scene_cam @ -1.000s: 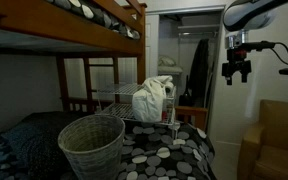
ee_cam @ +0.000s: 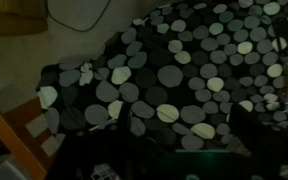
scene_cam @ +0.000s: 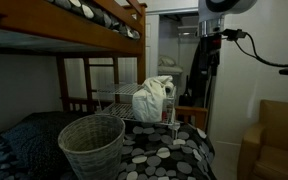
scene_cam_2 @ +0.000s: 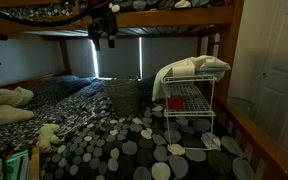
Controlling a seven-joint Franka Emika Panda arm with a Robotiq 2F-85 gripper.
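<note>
High above the bed, my gripper (scene_cam: 209,68) hangs fingers down with nothing held. In exterior view 2, its two fingertips stand apart, so the gripper (scene_cam_2: 104,44) is open. A grey woven basket (scene_cam: 92,145) sits upright on the dotted bedspread (scene_cam_2: 134,155). To its right in exterior view 1 is a white wire rack (scene_cam_2: 194,115), with a white cloth (scene_cam: 152,98) draped over its top. Something red (scene_cam_2: 189,103) shows on the rack under the cloth. From the wrist, dark finger shapes frame the dotted bedspread (ee_cam: 174,75).
The upper bunk (scene_cam: 64,28) overhangs the basket and rack. A wooden bed rail (scene_cam_2: 259,145) runs beside the rack. A brown armchair (scene_cam: 274,140) stands at the right. Near the bed's edge lies a pale soft toy (scene_cam_2: 49,135). Open bedspread spreads before the rack.
My arm has swung left in exterior view 1, from above the armchair side toward the rack, and its fingertips are slightly higher. Basket, cloth and rack have stayed put.
</note>
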